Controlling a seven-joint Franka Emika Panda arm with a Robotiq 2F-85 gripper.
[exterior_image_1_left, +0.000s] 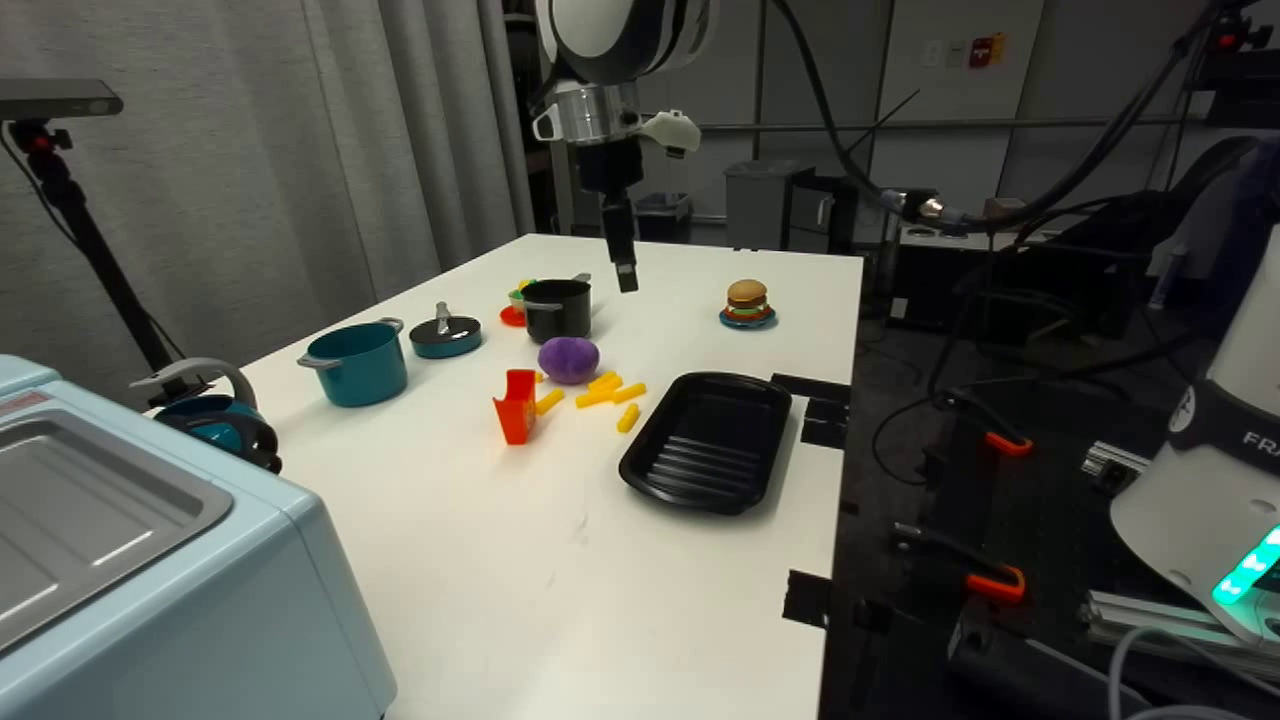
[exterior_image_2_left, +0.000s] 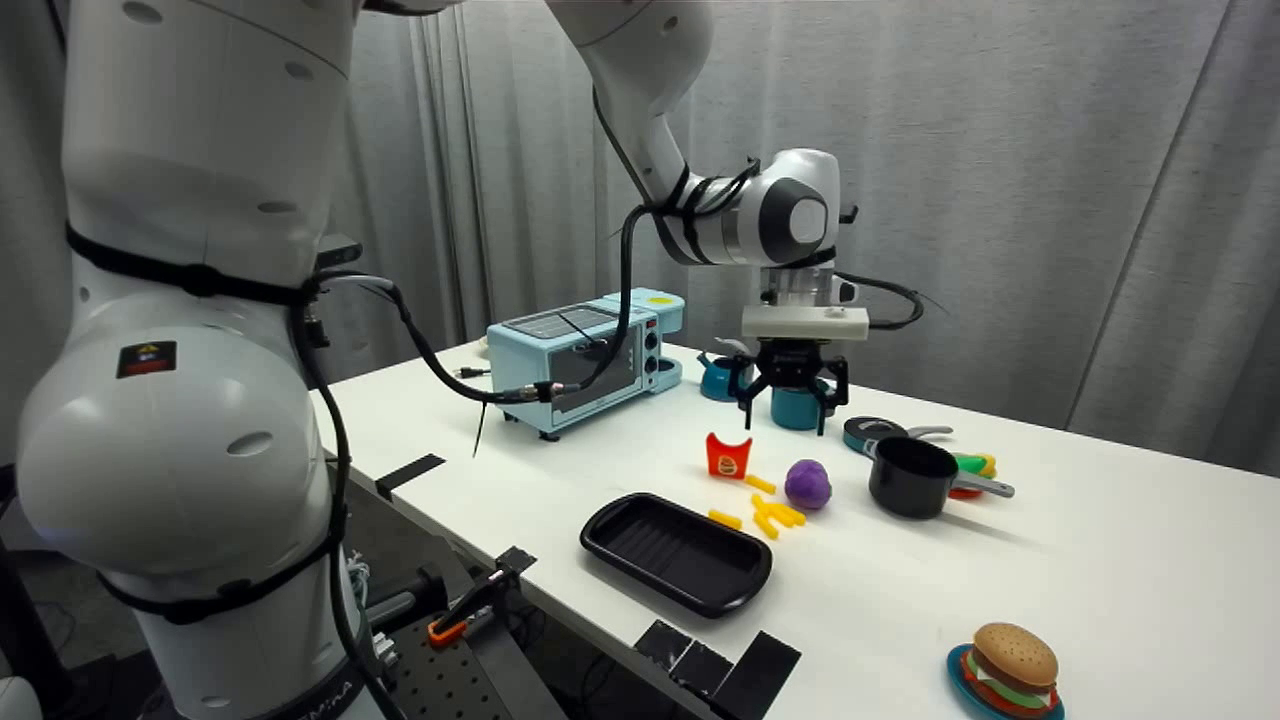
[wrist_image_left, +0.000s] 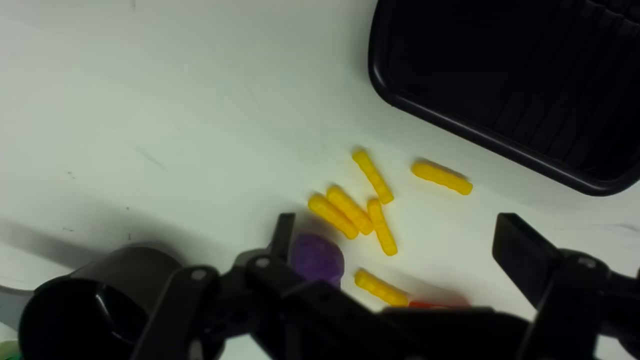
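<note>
High over the table, my gripper (exterior_image_2_left: 785, 422) stands open, and nothing lies between its fingers. Below it in the wrist view are several yellow fry sticks (wrist_image_left: 375, 175), loose on the white surface. A purple round vegetable (exterior_image_2_left: 807, 484) rests beside them, partly covered by one finger (wrist_image_left: 283, 234) in the wrist view. The red fry holder (exterior_image_2_left: 728, 457) is upright and close to the fries; in the wrist view, only a sliver of its edge shows. A black ribbed tray (exterior_image_1_left: 713, 442) sits on the robot's side of the fries, looking empty.
A black pot (exterior_image_2_left: 917, 476) stands near the purple vegetable, with a lidded teal pan (exterior_image_1_left: 445, 334) and a teal pot (exterior_image_1_left: 362, 365) further along. A toy burger (exterior_image_2_left: 1010, 670) sits apart. The light-blue toaster oven (exterior_image_2_left: 584, 360) occupies one end.
</note>
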